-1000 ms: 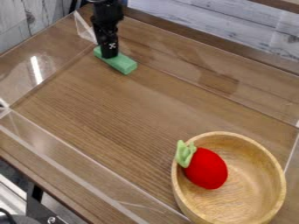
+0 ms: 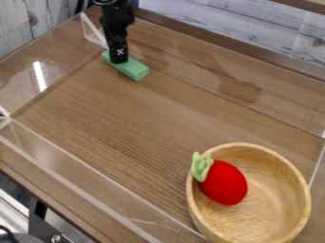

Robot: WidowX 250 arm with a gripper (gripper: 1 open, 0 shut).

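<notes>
The black arm reaches down from the top edge to its gripper (image 2: pixel 120 55), low over a green block (image 2: pixel 135 69) on the wooden table. The fingertips are at the block's upper left end and partly cover it; whether they touch it is unclear. The gripper is small and dark, so its opening is hard to make out. A red plush object (image 2: pixel 226 185) with a green top lies in a round wooden bowl (image 2: pixel 291 214) at the lower right.
The middle of the wooden table (image 2: pixel 127 133) is clear. Clear plastic strips or edges run along its left side. Pale plank walls stand behind it.
</notes>
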